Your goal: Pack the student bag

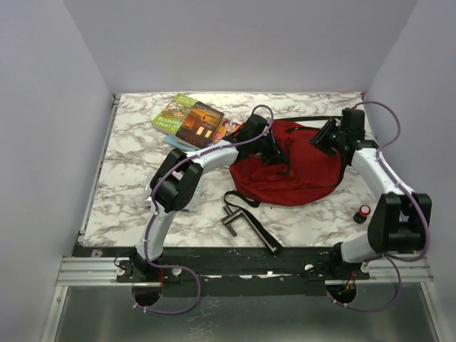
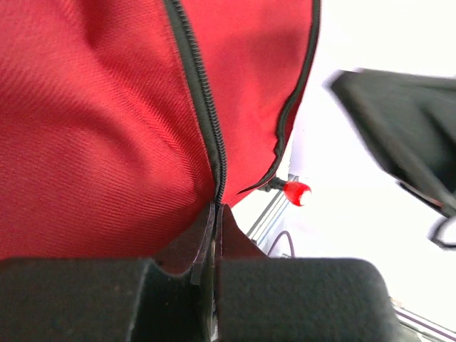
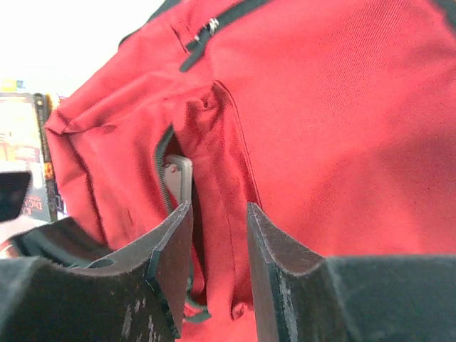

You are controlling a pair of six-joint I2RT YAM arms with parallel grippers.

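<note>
The red backpack (image 1: 303,185) lies right of centre on the marble table, its black zips showing. My left gripper is shut at a zip edge (image 2: 201,100) of the red fabric; whether anything is pinched is unclear. My right gripper is over the bag, right of the left one, with fingertips apart. In the right wrist view a silver object (image 3: 182,174) shows inside the zipped opening.
Books (image 1: 198,125) lie at the back left. Bare marble (image 1: 125,185) is at the left. A small dark red-topped jar (image 1: 362,214) and black straps (image 1: 263,231) are near the front.
</note>
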